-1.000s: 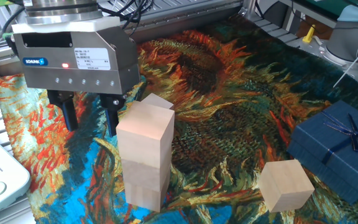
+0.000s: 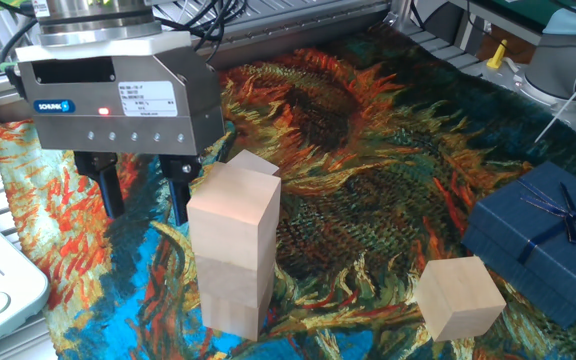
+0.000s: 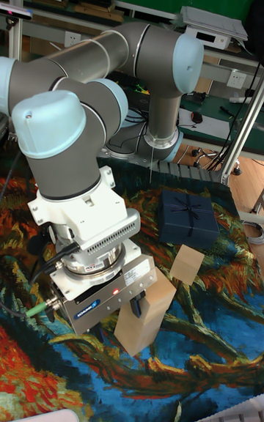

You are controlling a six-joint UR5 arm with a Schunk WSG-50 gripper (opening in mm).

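My gripper hangs open at the left in exterior view 2, fingers pointing down, with only the cloth showing between them. Just right of its right-hand finger rises a tower of stacked wooden blocks, upright. From that view I cannot tell whether finger and tower touch. In exterior view 3 one dark finger overlaps the tower, and the gripper body hides the other finger. A single wooden cube sits apart on the cloth, right of the tower.
A dark blue gift box with a ribbon lies at the right, beyond the cube. Behind the tower a pale flat surface peeks out, mostly hidden. A white device stands at the left edge. The patterned cloth is clear in the middle.
My gripper has shifted very slightly, sitting a touch lower than a second ago. Its fingers remain apart; tower, cube and box have not moved.
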